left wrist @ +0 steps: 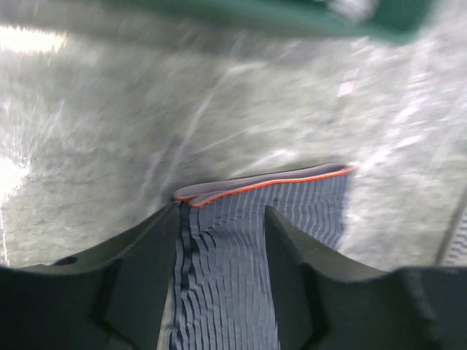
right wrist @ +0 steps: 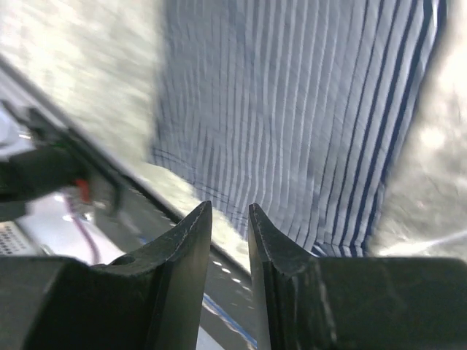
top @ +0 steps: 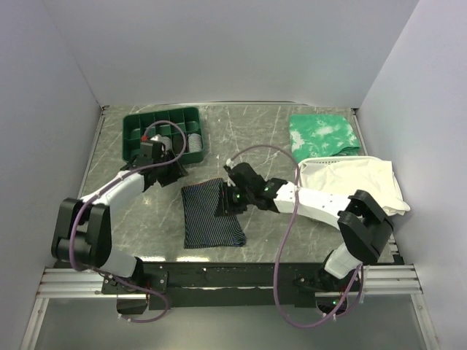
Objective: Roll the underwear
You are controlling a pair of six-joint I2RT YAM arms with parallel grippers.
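Note:
The dark, pin-striped underwear (top: 208,219) lies flat on the marble table as a folded rectangle. Its far waistband edge shows an orange line in the left wrist view, where the underwear (left wrist: 241,248) runs down between my left fingers. At its far left corner, my left gripper (top: 181,175) stands open with nothing held. My right gripper (top: 225,212) is over the cloth's right side, open by a narrow gap. In the right wrist view the striped underwear (right wrist: 284,124) lies beyond the fingertips of my right gripper, with nothing seen between them.
A green divided box (top: 164,117) with several rolled items stands at the back left, close to my left gripper. At right is a white basket (top: 314,211) with white cloth, behind it a green cloth (top: 321,135). Table front is free at left.

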